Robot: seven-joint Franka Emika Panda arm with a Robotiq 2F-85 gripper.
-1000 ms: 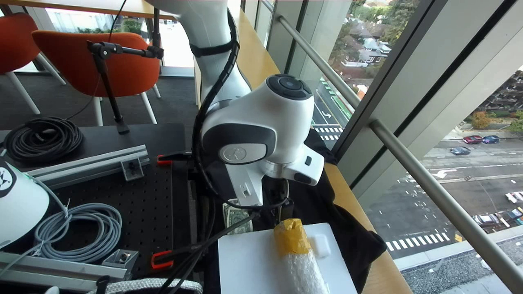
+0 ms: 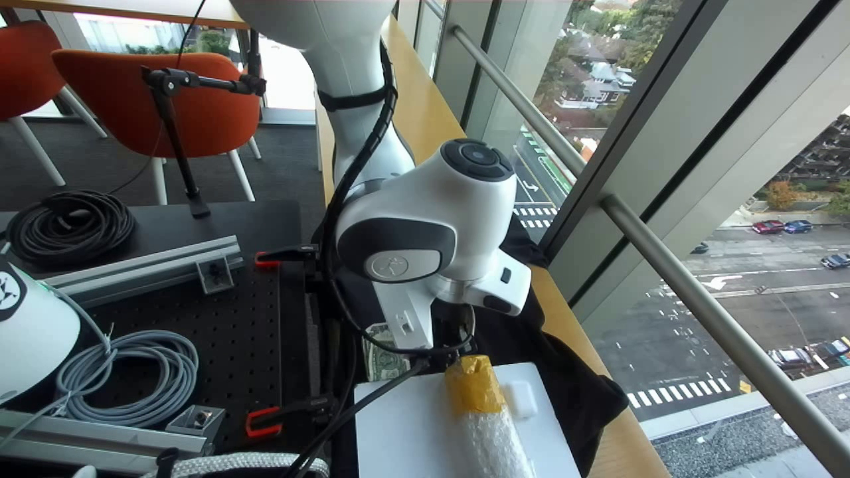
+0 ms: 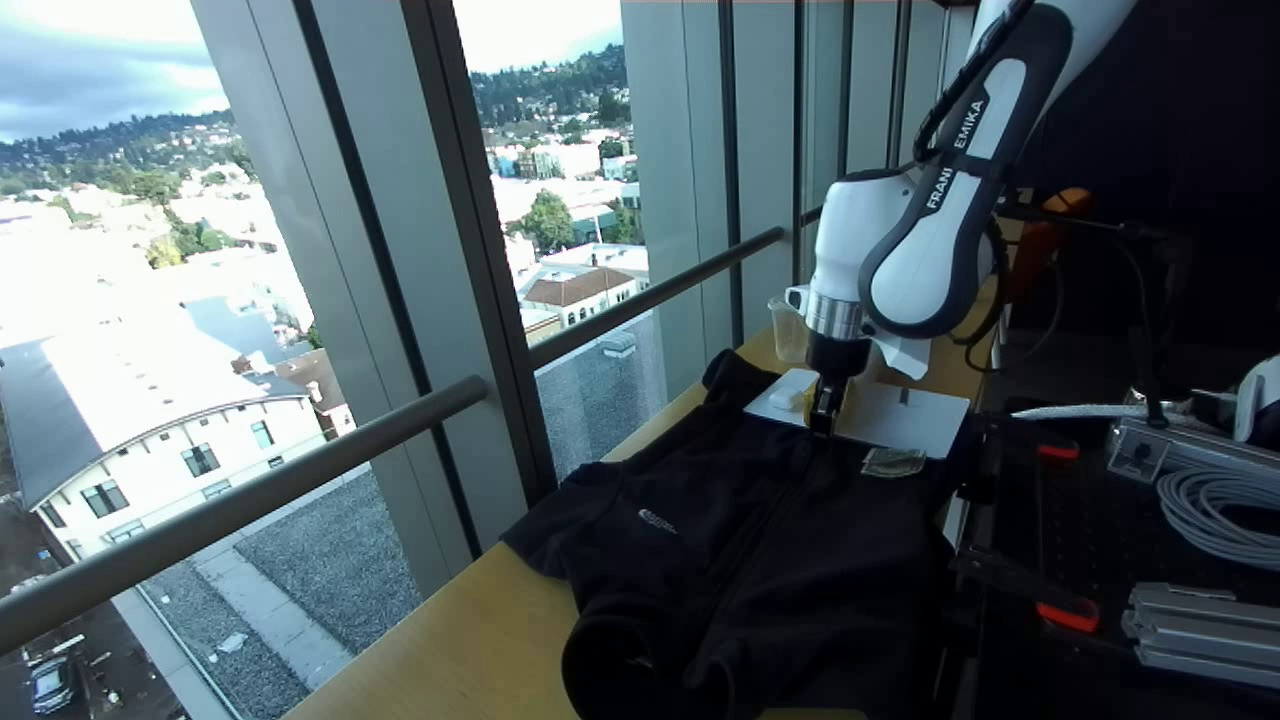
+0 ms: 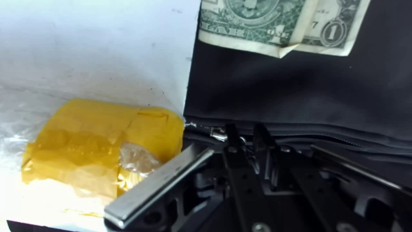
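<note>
A black jacket point(image 3: 744, 528) lies spread on the wooden ledge. Its dark zipper point(image 4: 324, 136) runs from the right side of the wrist view to a metal zipper slider point(image 4: 219, 133), close by the edge of the white board. My gripper points down over this end of the zipper, its fingers parted by a narrow gap. The slider sits just left of the left fingertip point(image 4: 230, 129). Some metal glints between the fingers; whether it is the pull tab, and whether they touch it, I cannot tell. In exterior view 1 the arm mostly hides the fingers.
A yellow-taped, plastic-wrapped roll point(image 4: 104, 135) lies on the white board point(image 2: 390, 430), close to my gripper. A folded dollar bill point(image 4: 255, 23) rests on the jacket. Black cables and a clamp point(image 2: 267, 422) edge the pegboard side; a window rail point(image 2: 677, 263) borders the other.
The arm has come lower and slightly to the right in exterior view 1, bringing the gripper closer to the roll's taped end. Roll and board have stayed put.
</note>
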